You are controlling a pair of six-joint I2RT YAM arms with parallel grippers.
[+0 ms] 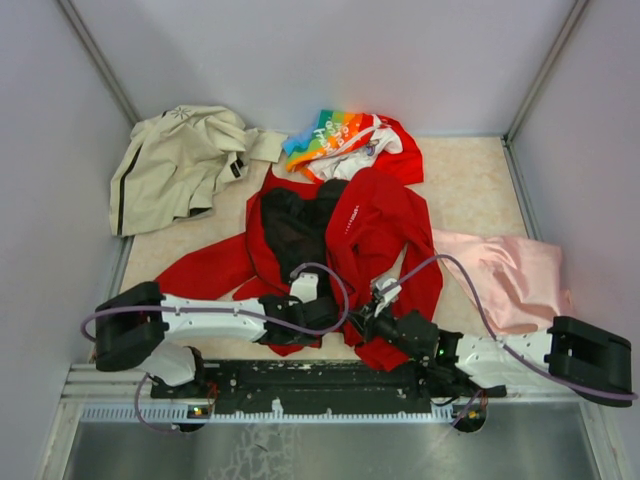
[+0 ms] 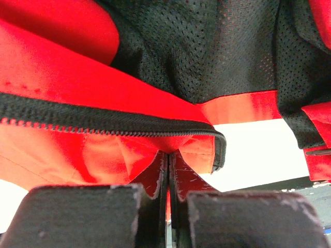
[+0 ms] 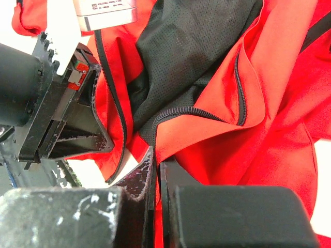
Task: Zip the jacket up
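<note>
The red jacket [image 1: 380, 220] lies open, black mesh lining [image 2: 238, 46] showing. In the left wrist view one zipper tape [image 2: 93, 120] runs across and bends down at its end; my left gripper is shut just below it, on or over red fabric, nothing clear between its fingers. A dark slim piece, perhaps a zipper pull [image 2: 318, 152], lies at the right. In the right wrist view my right gripper is shut at the edge of a red flap with a curved zipper [image 3: 181, 110]; whether it pinches the flap is unclear. The left arm is beside it.
A beige garment [image 1: 175, 165] lies back left, a rainbow cloth [image 1: 330, 135] at the back, a pink cloth [image 1: 500, 280] at the right. The two arms are close together at the front middle.
</note>
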